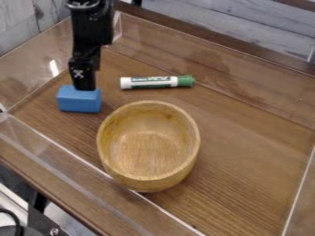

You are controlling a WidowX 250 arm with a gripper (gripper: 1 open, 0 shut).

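Note:
My black gripper (83, 72) hangs at the upper left, open, its fingertips just above a blue block (79, 100) on the wooden table; whether it touches the block I cannot tell. A round yellow wooden bowl (147, 147) stands in the middle foreground. A white glue-stick-like tube (154, 81) with a green cap lies behind the bowl, right of the gripper.
The wooden table (240, 138) is clear on the right. Low clear walls edge it at the left, with a rim along the back and right.

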